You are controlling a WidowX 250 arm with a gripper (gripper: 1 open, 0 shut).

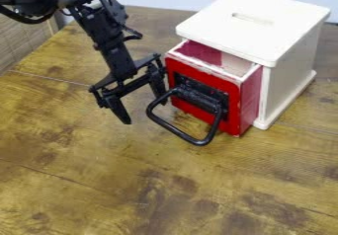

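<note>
A white cabinet (282, 43) stands at the upper right with a red-fronted drawer (235, 106) pulled out, its pale interior partly visible from above. A black U-shaped handle (199, 138) sticks out low from the drawer front. My black gripper (140, 103) hangs just left of the drawer and the handle, its fingers spread apart and pointing down, with nothing seen held between them.
The wooden table top (119, 180) is clear across the front and lower left. A pale low edge lies at the upper left, behind the arm.
</note>
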